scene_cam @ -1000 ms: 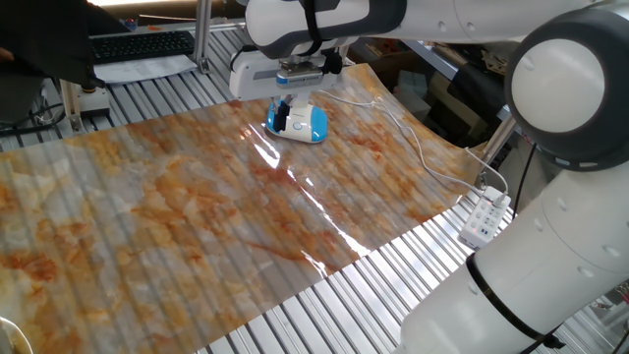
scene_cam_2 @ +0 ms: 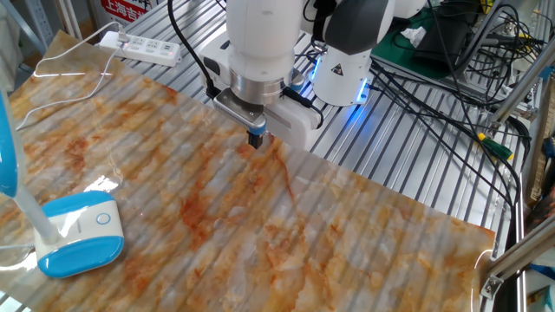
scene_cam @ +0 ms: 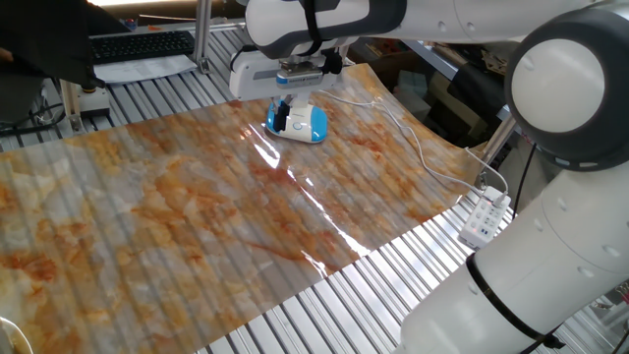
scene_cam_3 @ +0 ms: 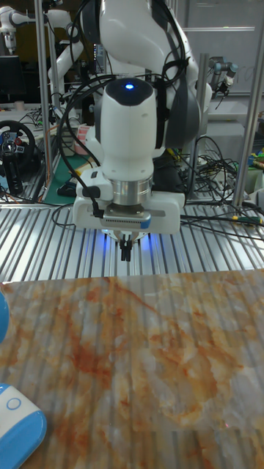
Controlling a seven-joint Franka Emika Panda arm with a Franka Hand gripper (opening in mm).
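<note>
My gripper [scene_cam_3: 125,256] hangs above the table, its two black fingers pointing down close together, so it looks shut. Nothing shows between them. A blue and white desk lamp stands on the marbled sheet; its base [scene_cam_2: 80,234] is at the left in exterior view 2, with the blue head cut off by the frame edge. Exterior view 1 has the gripper [scene_cam: 281,116] overlapping the lamp base [scene_cam: 311,126], but the other views show wide space between them. In exterior view 2 the gripper [scene_cam_2: 255,140] is well to the right of the lamp.
A glossy brown-and-white marbled sheet [scene_cam: 167,226] covers much of the slatted metal table. On the table's edge lies a white power strip [scene_cam_2: 143,48] with a white cord. Loose black cables [scene_cam_2: 451,130] clutter the area beside the robot base. The middle of the sheet is bare.
</note>
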